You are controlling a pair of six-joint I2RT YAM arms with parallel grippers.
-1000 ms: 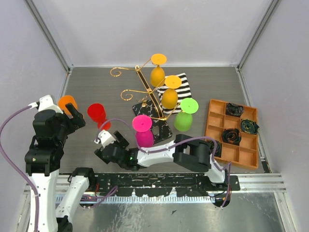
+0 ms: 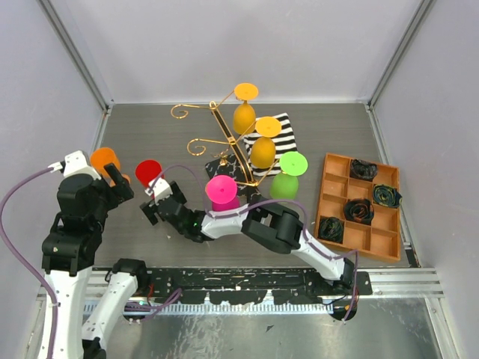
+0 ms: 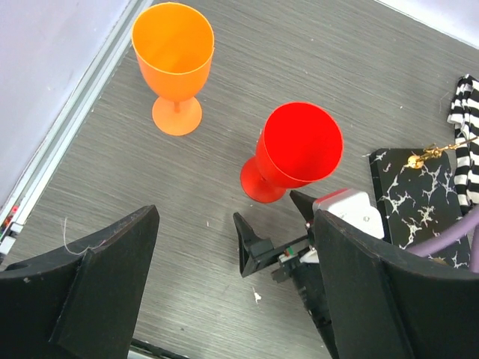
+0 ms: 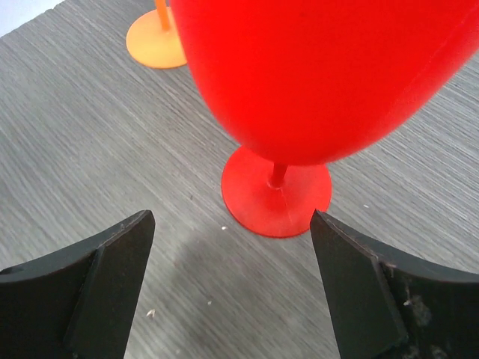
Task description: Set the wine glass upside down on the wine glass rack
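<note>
The red wine glass [image 2: 149,170] stands upright on the table, its bowl [image 3: 302,142] above its foot [image 4: 275,196]. My right gripper [image 2: 158,194] is low on the near side of it, fingers spread and nothing between them; in the right wrist view its fingers [image 4: 112,288] stand apart, short of the foot. Farther left, my left gripper [image 2: 123,184] is open and empty, hanging over the table near an orange glass [image 3: 174,52]. The gold rack [image 2: 231,142] carries upside-down yellow-orange, green [image 2: 284,185] and pink [image 2: 221,191] glasses; two curled arms at its left are bare.
Under the rack are a black marbled base [image 3: 419,198] and a striped cloth [image 2: 284,138]. An orange compartment tray [image 2: 361,238] with coiled cables lies at the right. Bare table [image 3: 187,247] shows in front of the red glass.
My right gripper has moved left and away from the front edge, closer to the red glass. My left arm has shifted slightly to the right. The glasses and rack stay put.
</note>
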